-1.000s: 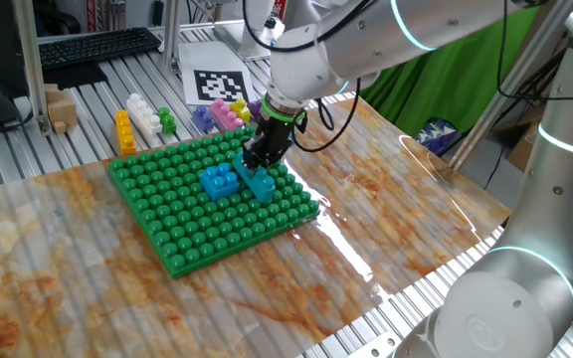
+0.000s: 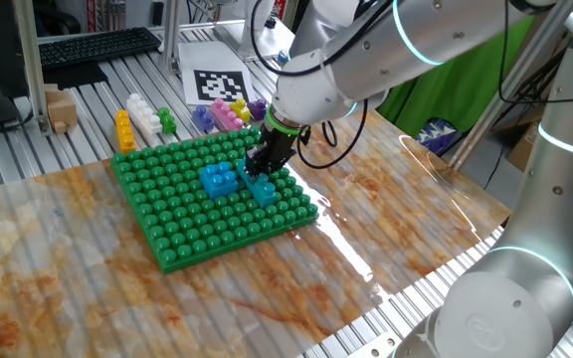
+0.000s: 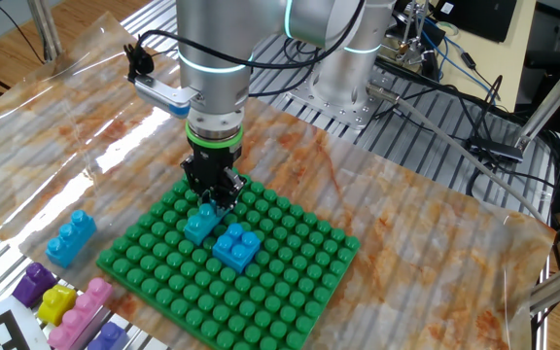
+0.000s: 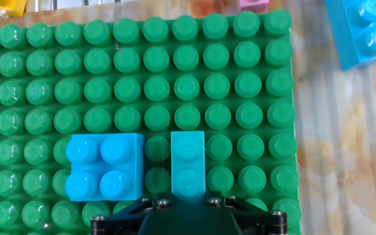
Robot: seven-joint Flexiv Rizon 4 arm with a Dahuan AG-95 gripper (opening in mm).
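Observation:
The green studded baseplate (image 2: pixel 172 261) lies on the marbled sheet. A narrow blue brick (image 4: pixel 188 153) is lined up with one column of studs, and my gripper (image 3: pixel 218 199) is shut on its rear part. Whether its underside is fully seated on the plate is hidden. To its left in the wrist view sits a square blue brick (image 4: pixel 104 167) with a 2-by-2 top, one stud column away and not touching. In the same view my gripper reaches in from the bottom edge, black linkages on both sides of the narrow brick.
Another blue brick (image 3: pixel 71 238) lies loose beside the plate. Pink (image 3: pixel 81 313), yellow (image 3: pixel 56 304) and purple (image 3: pixel 33 283) bricks stand nearby. Orange (image 2: pixel 125 131) and white (image 2: pixel 143 113) bricks are behind the plate. The marbled sheet in front is clear.
My gripper and the narrow blue brick have come down slightly toward the plate and nearer the viewer. The plate has shifted and turned a little, its front corner moving left.

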